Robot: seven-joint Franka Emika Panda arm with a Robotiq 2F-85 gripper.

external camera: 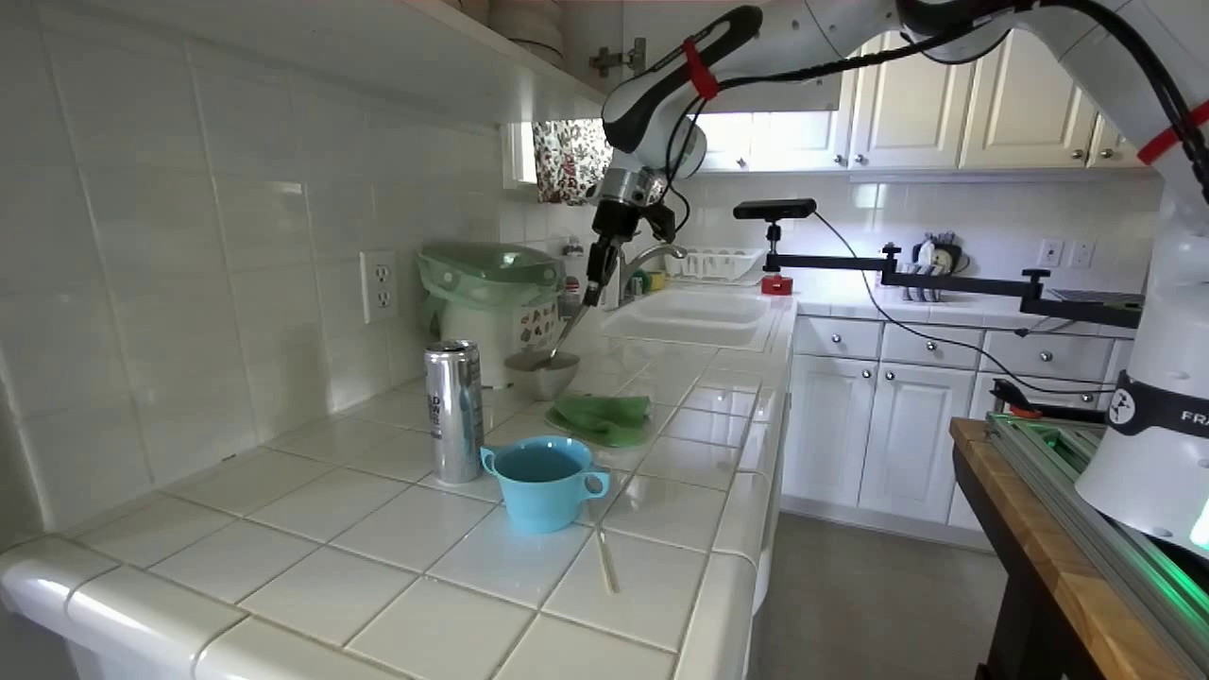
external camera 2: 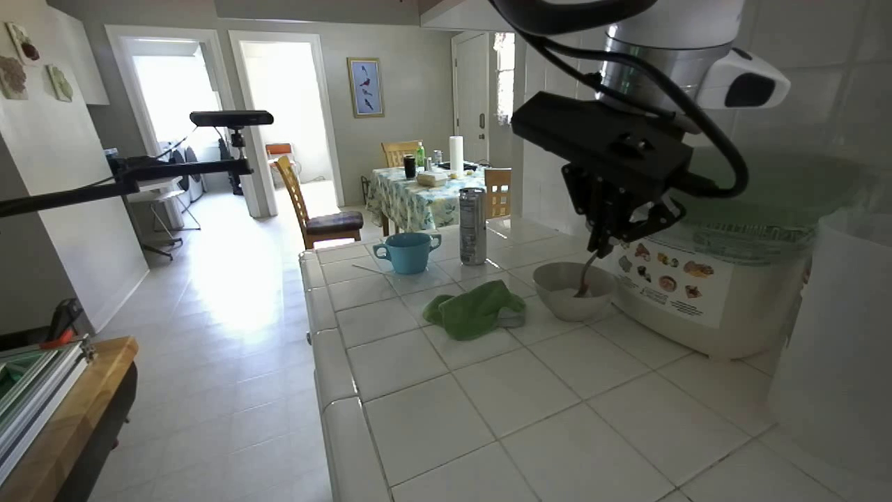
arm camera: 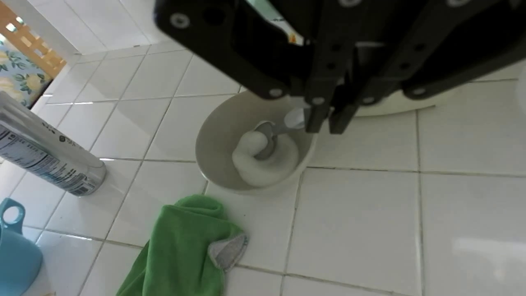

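My gripper is shut on the handle of a metal spoon (arm camera: pixel 294 118). The spoon slants down into a pale bowl (arm camera: pixel 212 126), its tip among a white, rounded mass (arm camera: pixel 268 170) lying inside. From the second exterior view, the gripper (external camera 2: pixel 600 249) hangs just above the rim of the bowl (external camera 2: pixel 562 302), and the spoon (external camera 2: pixel 587 275) leans within it. In the first exterior view the bowl (external camera: pixel 544 382) stands in front of the lidded bin, with the gripper (external camera: pixel 592 297) above it. What the white mass is, I cannot tell.
A green cloth (arm camera: pixel 185 246) lies close to the bowl. A silver can (external camera: pixel 455 410), a blue two-handled cup (external camera: pixel 540 487) and a thin stick (external camera: pixel 607 563) occupy the near counter. Behind the bowl stands a bin (external camera 2: pixel 669 293). Tiles right of the cloth are clear in the wrist view.
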